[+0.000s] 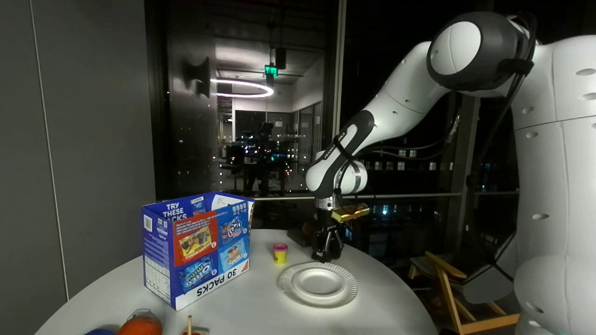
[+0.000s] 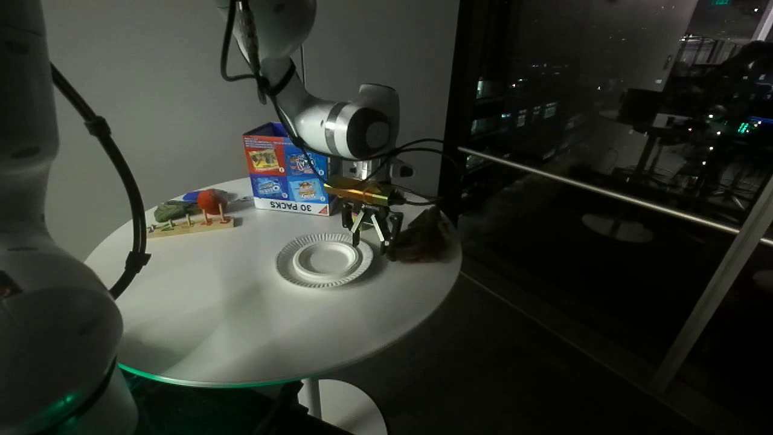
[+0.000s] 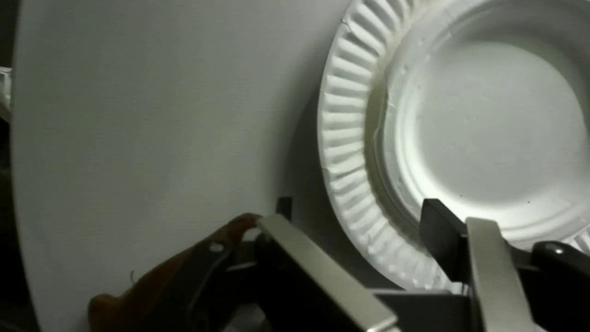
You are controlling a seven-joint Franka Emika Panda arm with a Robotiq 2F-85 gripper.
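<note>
A white paper plate with a ridged rim (image 1: pixel 286 287) lies on the table, with a smaller smooth white plate (image 1: pixel 319 282) stacked in it. In exterior view 1 my gripper (image 1: pixel 327 257) hangs by the plates' far edge. The wrist view shows the gripper with its fingers spread; one fingertip (image 3: pixel 437 221) overlaps the plate rim and the other lies outside it. Nothing is visibly held between them. From exterior view 2, the gripper (image 2: pixel 374 248) is at the right side of the plates (image 2: pixel 326 261).
A pink-and-yellow tub (image 1: pixel 280 254) stands left of the gripper. A large snack box (image 1: pixel 195 251) is farther left. Close beside the gripper lies a dark brown object (image 2: pixel 424 239). A pegged wooden board (image 2: pixel 192 226) and orange item (image 2: pixel 211 200) sit farther away. The near tabletop is clear.
</note>
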